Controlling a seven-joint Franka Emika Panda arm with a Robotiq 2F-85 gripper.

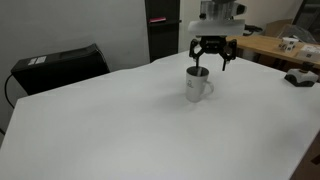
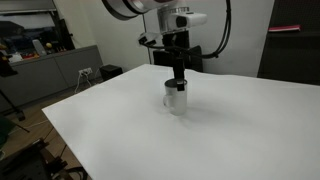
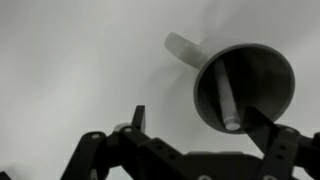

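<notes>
A light-coloured mug with a dark inside stands upright on the white table. Inside it a whitish stick, perhaps a marker, leans against the wall, as the wrist view shows from above. My gripper is open over the mug, its fingers spread wide and nothing held between them. In exterior view 1 one finger overlaps the mug's mouth; whether it touches the mug cannot be told. From the second exterior view, the mug sits right under the gripper, handle to the left.
A black boxy device rests at the table's back left. Some small items lie on a wooden surface at the back right, and a dark and white object is by the right edge. Most of the white table is bare.
</notes>
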